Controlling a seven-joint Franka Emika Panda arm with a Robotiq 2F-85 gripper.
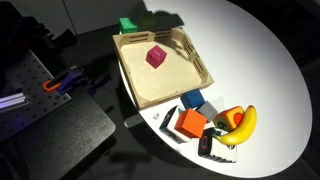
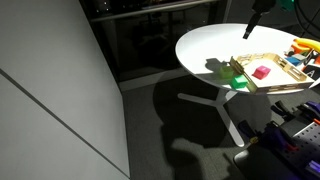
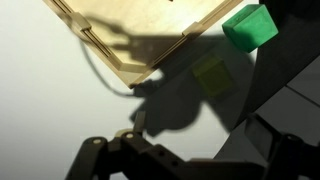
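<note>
In the wrist view my gripper is open, its dark fingers apart over bare white table. Ahead of it, in the arm's shadow, a yellow-green cube lies on the table. A green cube sits beyond it, near the table's edge. Both cubes are outside the shallow wooden tray, by one of its corners. Inside that tray rests a pinkish-red cube. From the second exterior view, the gripper appears small and dark above the table, behind the tray.
Beside the tray's other end are a blue block, an orange block and a yellow banana, with other toys around them. The white round table has broad free room. A dark robot base stands by its edge.
</note>
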